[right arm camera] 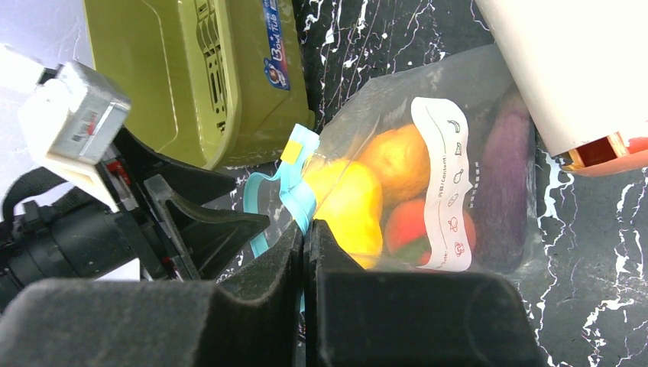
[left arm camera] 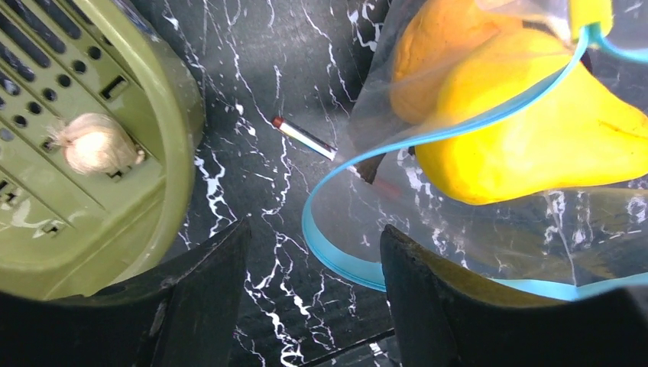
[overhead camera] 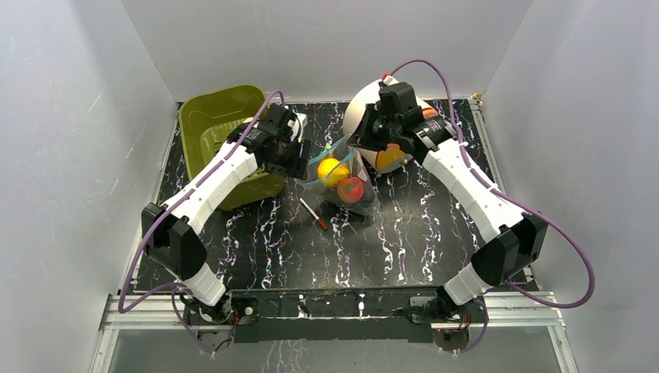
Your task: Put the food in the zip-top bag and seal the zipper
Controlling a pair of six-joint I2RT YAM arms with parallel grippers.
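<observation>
The clear zip top bag (overhead camera: 357, 198) holds a yellow food (left arm camera: 527, 138), an orange (right arm camera: 393, 160), a red one (right arm camera: 409, 225) and a purple one (right arm camera: 500, 183). My right gripper is shut on the bag's blue zipper edge at its upper end. My left gripper is open over the bag's mouth, its fingers either side of the blue rim in the left wrist view. A garlic bulb (left arm camera: 99, 144) lies in the green tub (overhead camera: 217, 116).
A marker (overhead camera: 312, 214) lies in front of the bag. A white rounded object (right arm camera: 565, 69) stands behind it at right. The front of the marble surface is fairly clear.
</observation>
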